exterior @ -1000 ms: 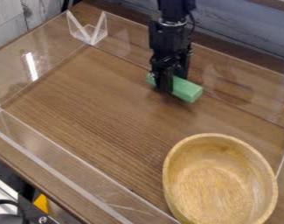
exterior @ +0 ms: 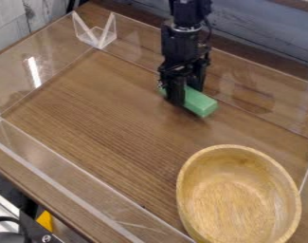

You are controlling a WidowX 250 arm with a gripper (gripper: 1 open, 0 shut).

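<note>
A black robot arm reaches down from the top centre of the view to its gripper (exterior: 182, 87), which is low over a bright green block (exterior: 198, 104) lying on the wooden table (exterior: 86, 128). The gripper is shut on the green block, around its upper left part, though the dark fingertips partly hide where they meet it.
A large pale yellow bowl (exterior: 239, 209) fills the lower right. A clear plastic bin-like piece (exterior: 97, 28) stands at the back left. The table's middle and left are clear, with raised clear strips along its edges.
The gripper and green block have shifted very slightly to the left and toward the viewer. The bowl and other objects have not moved.
</note>
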